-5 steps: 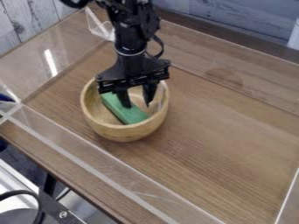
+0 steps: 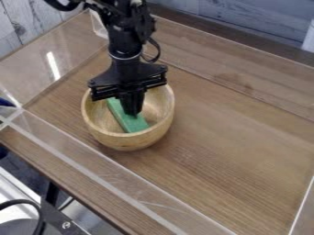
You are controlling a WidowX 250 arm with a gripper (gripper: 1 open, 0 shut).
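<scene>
A light wooden bowl (image 2: 156,128) sits on the wooden table, left of centre, with a green block (image 2: 130,120) lying inside it, tilted lengthwise toward the front. The black gripper (image 2: 128,105) reaches down from the top into the bowl, its tips at the block's upper part. The fingers look close together; whether anything is between them cannot be seen clearly.
The wooden table (image 2: 240,138) is bare to the right and behind. Clear strips line its left edge, and a black cable (image 2: 37,211) lies off the table at lower left.
The gripper has shifted slightly left and its fingers appear closer together. The bowl has moved a little left, and the green block now points more steeply toward the front.
</scene>
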